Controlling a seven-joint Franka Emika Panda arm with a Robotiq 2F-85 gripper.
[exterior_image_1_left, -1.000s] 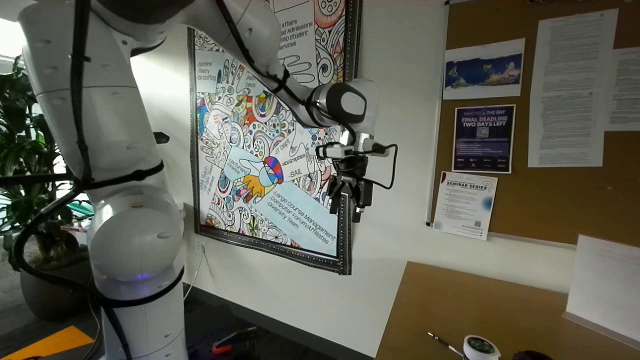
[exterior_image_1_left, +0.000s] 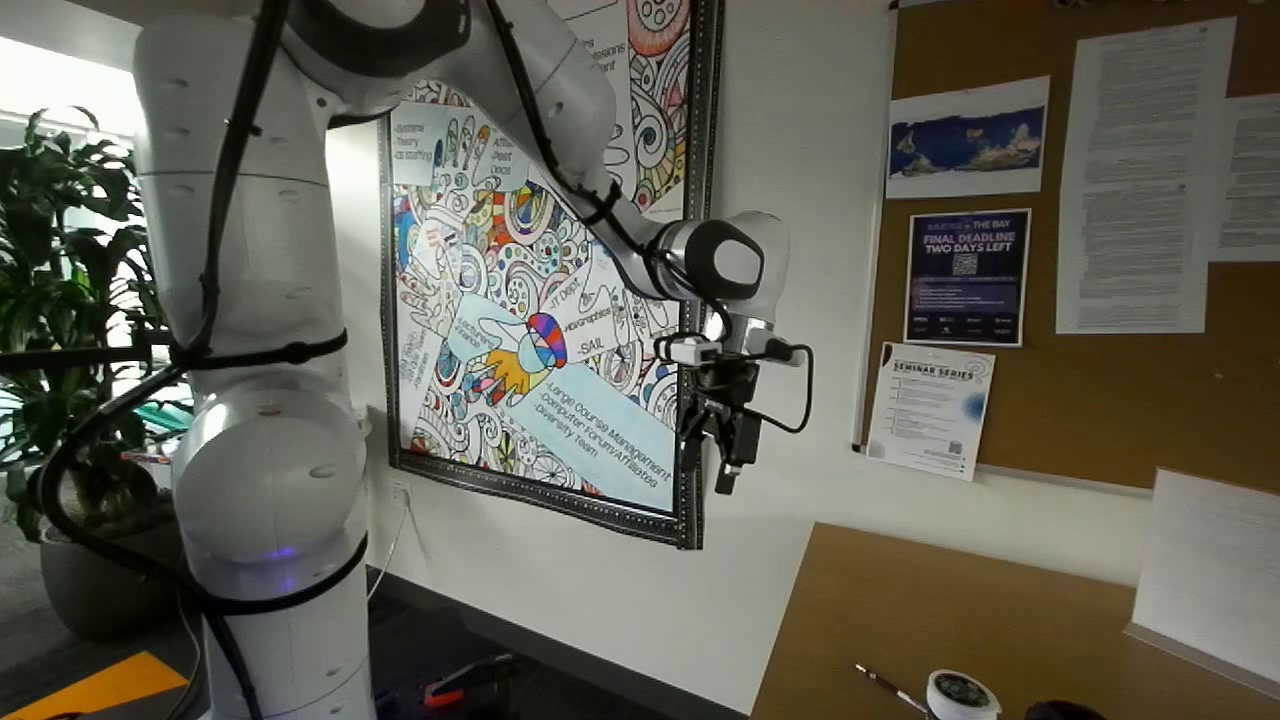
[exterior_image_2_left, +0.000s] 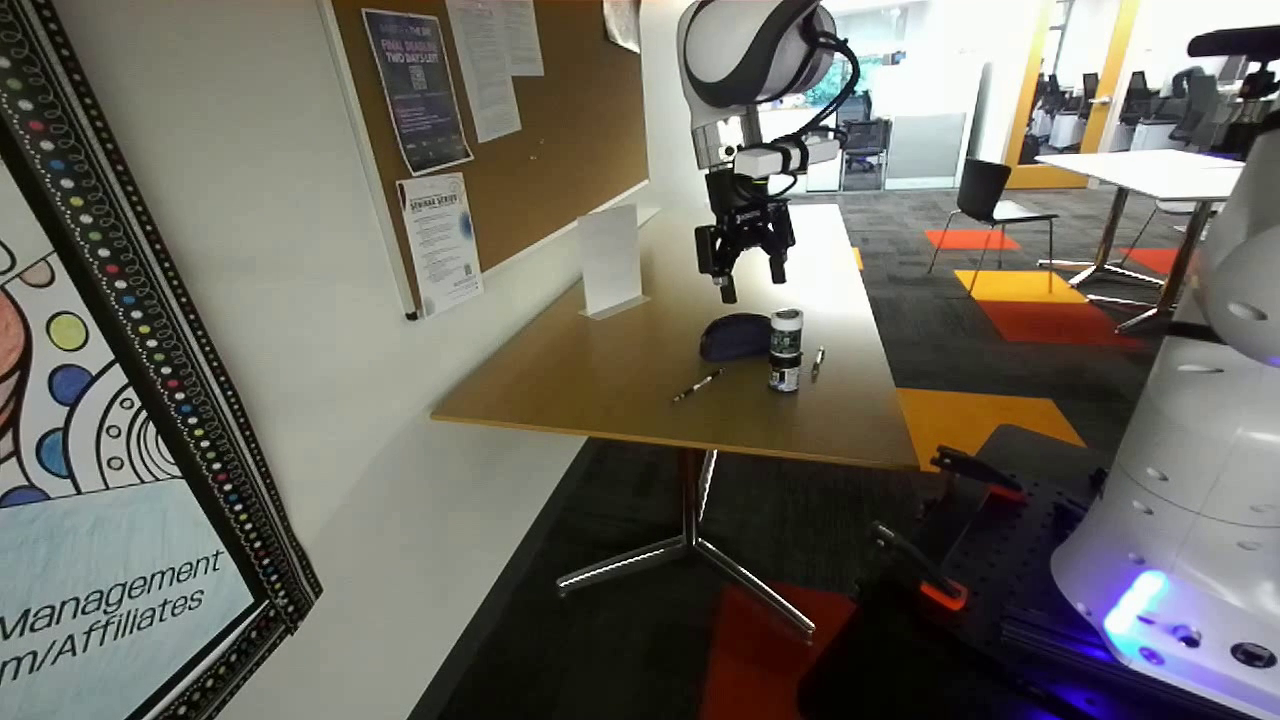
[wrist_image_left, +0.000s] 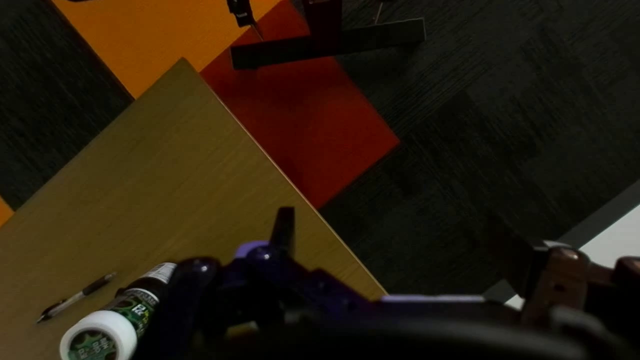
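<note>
My gripper (exterior_image_2_left: 753, 286) hangs in the air above the table with its fingers apart and nothing between them. In exterior view 1 the gripper (exterior_image_1_left: 715, 458) shows against the wall and the framed picture. On the table stands a green-labelled jar with a white lid (exterior_image_2_left: 786, 331), apparently stacked on a dark container (exterior_image_2_left: 783, 374). The wrist view shows this jar (wrist_image_left: 137, 307) at lower left, partly behind my dark gripper parts. Beside it lie a dark rounded pouch (exterior_image_2_left: 734, 337), a pen (exterior_image_2_left: 698, 385) and another pen (exterior_image_2_left: 818, 364). One pen (wrist_image_left: 78, 297) appears in the wrist view.
The brown table (exterior_image_2_left: 576, 396) has clear room toward its near edge. A white upright board (exterior_image_2_left: 612, 260) stands near the wall side. A corkboard (exterior_image_1_left: 1128, 396) and a framed picture (exterior_image_1_left: 564, 396) hang on the wall. Clamps (exterior_image_2_left: 948, 590) sit by the robot base.
The arm has swung forward, carrying the gripper lower and to the right in exterior view 1. Objects on the table look unmoved.
</note>
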